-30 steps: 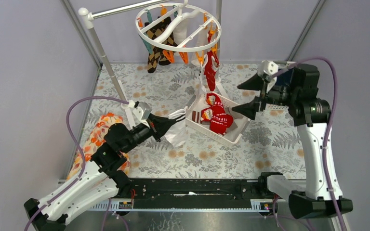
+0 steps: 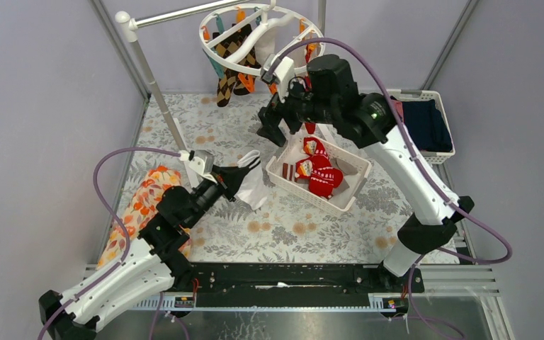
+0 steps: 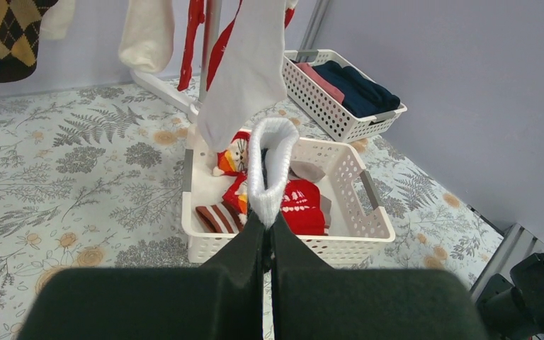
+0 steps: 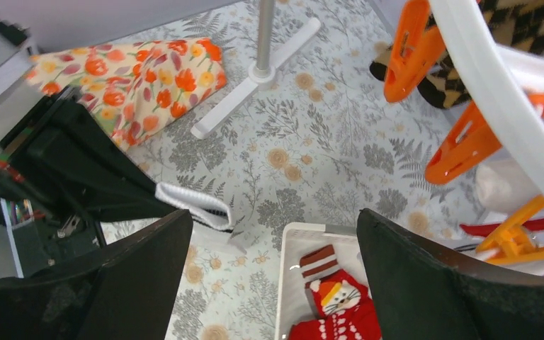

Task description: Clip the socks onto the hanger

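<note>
A white sock (image 2: 253, 188) hangs from my left gripper (image 2: 253, 163), which is shut on it; its ribbed cuff (image 3: 272, 152) stands up at the fingertips in the left wrist view. My right gripper (image 2: 276, 127) is part open, with no object between its fingers, just under the front right rim of the round white hanger (image 2: 216, 59). Orange clips (image 4: 465, 145) on that rim show at the right of the right wrist view. Argyle socks (image 2: 234, 53), a white sock (image 3: 146, 35) and red ones hang from the hanger.
A white basket (image 2: 340, 206) with red and brown-striped socks stands below the hanger. Another basket (image 2: 435, 157) with dark cloth is at the back right. Flowered orange cloth (image 2: 145, 202) lies at the left, beside the hanger's stand (image 2: 157, 92).
My right gripper has swung left from beyond the basket to beneath the hanger's rim, its fingers narrowing. The left gripper has drawn slightly left with the white sock.
</note>
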